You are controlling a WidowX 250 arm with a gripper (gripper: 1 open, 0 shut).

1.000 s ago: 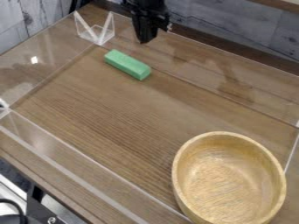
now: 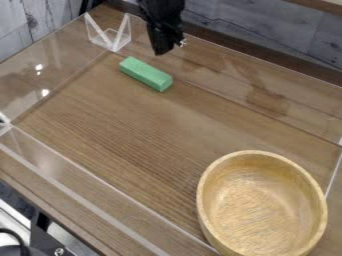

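Note:
My dark gripper (image 2: 164, 40) is at the top of the view, above and behind a green oblong block (image 2: 146, 73) that lies on the wooden table (image 2: 120, 150). The two are apart. The gripper is small and dark here, so I cannot tell whether it is open or shut.
A large round beige bowl (image 2: 261, 167) sits at the lower right. A clear angular plastic object (image 2: 110, 36) stands at the upper left. The middle and left of the table are bare, with the table edge at the far left.
The gripper has shifted and turned slightly near the back of the table. The block and bowl have not moved.

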